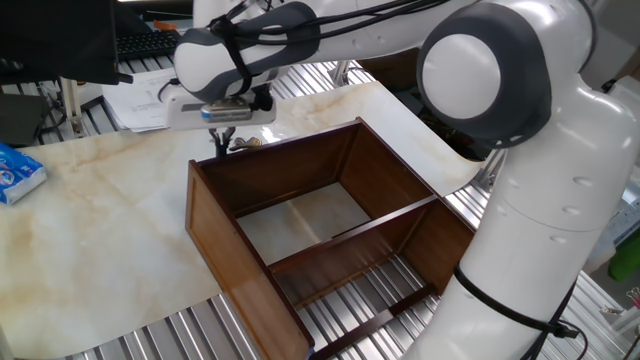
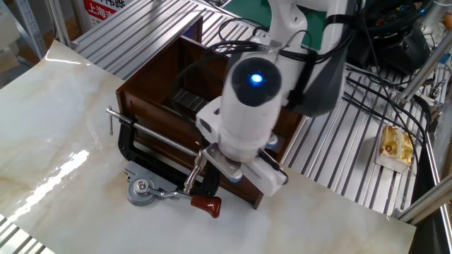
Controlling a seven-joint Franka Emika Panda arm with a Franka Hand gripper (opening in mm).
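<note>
An open brown wooden box frame with a crosswise divider stands partly on the marbled board and partly on the slatted metal table. Just beyond its far wall, my gripper points down with dark fingers in exterior view 1. Whether the fingers are apart or closed on something is not clear. In exterior view 2 the white hand covers most of the fingers. Beside that same wall lies a black metal clamp-like tool with a silver rod and a red-brown crank handle. The hand hangs close to its handle end.
The marbled board is mostly clear left of the box. A blue packet lies at its left edge, with papers and a keyboard behind. A yellow-and-white block sits on the slats at right.
</note>
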